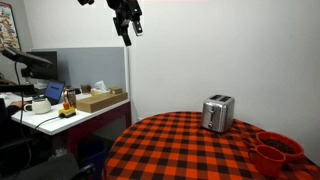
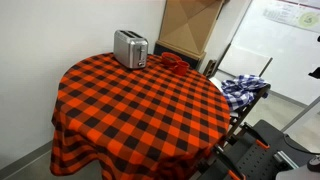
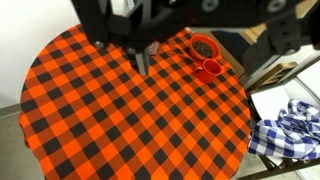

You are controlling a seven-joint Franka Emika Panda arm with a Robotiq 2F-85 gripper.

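Observation:
My gripper [image 1: 132, 35] hangs high above the left side of the table, open and empty. A silver two-slot toaster [image 1: 217, 113] stands at the back of the checkered table; exterior view 2 also shows the toaster [image 2: 130, 48]. A red cup [image 1: 267, 160] and a wider red bowl [image 1: 292, 146] sit close together to its right. From the wrist, the bowl [image 3: 204, 47] has something brown inside, and the cup [image 3: 209, 70] lies just beside it. Dark gripper parts cover the top of the wrist view and hide most of the toaster there.
A red and black checkered cloth [image 2: 135, 105] covers the round table, whose middle and front are bare. Blue checkered fabric [image 2: 240, 92] lies off its right side. A side desk [image 1: 85, 115] with a white mug [image 1: 41, 105] and boxes is at left.

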